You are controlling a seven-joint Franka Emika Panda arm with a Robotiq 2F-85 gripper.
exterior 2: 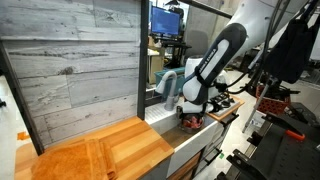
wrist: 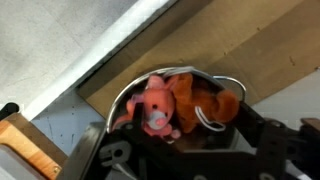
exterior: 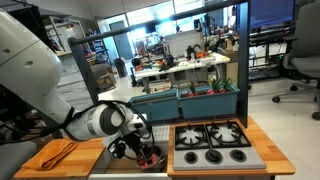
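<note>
A round metal pot [wrist: 128,97] with a thin rim and wire handle holds a pink plush toy [wrist: 158,103] and an orange-brown plush toy [wrist: 207,104]. My gripper is open over it, one dark finger [wrist: 118,150] at the left and the other [wrist: 272,142] at the right, with the toys between and beyond them. Whether the fingers touch either toy I cannot tell. In exterior view 1, the pot [exterior: 153,163] sits in a recess left of the stove, partly covered by my gripper [exterior: 139,151].
To the right of the pot stands a stove [exterior: 213,146] with several black grates. An orange cloth [exterior: 50,154] lies on the wooden counter at the left. Behind runs a blue-green planter box [exterior: 208,104]. White recess walls [exterior 2: 186,146] border the pot.
</note>
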